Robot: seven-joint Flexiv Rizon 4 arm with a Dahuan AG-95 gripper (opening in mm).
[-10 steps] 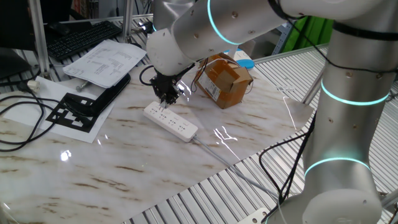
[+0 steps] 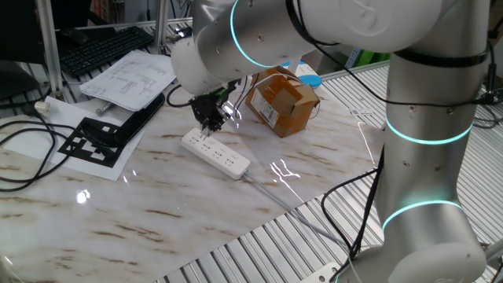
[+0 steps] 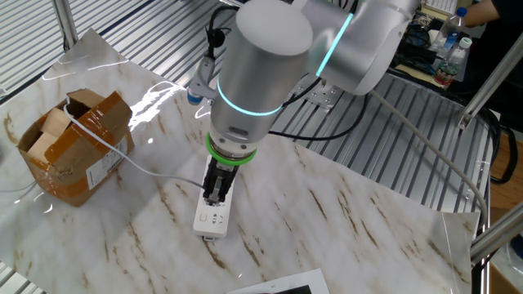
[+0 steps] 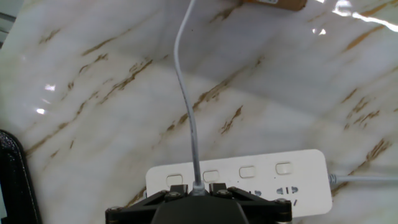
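Observation:
A white power strip (image 2: 215, 154) lies on the marble-patterned table, its grey cord leaving one end. Over the strip's far end in exterior view 1, my gripper (image 2: 207, 128) points down with its fingertips close to the sockets. In the wrist view the gripper is shut on a plug, whose thin grey cable (image 4: 184, 81) comes up between the two fingers. The plug's body and prongs are mostly hidden, so how far they sit in a socket cannot be told. Exterior view 2 shows the strip (image 3: 211, 223) under the fingers.
An open cardboard box (image 2: 284, 110) stands nearby, with the plug's cable (image 3: 135, 169) running to it. A black object (image 2: 126, 126) and a printed marker sheet (image 2: 93, 149) lie on the other side, near papers (image 2: 130, 79). The table's front area is clear.
The arm's links have swung left in exterior view 1 and the wrist has changed its tilt slightly. The fingertips stay at the same end of the strip, which has not moved.

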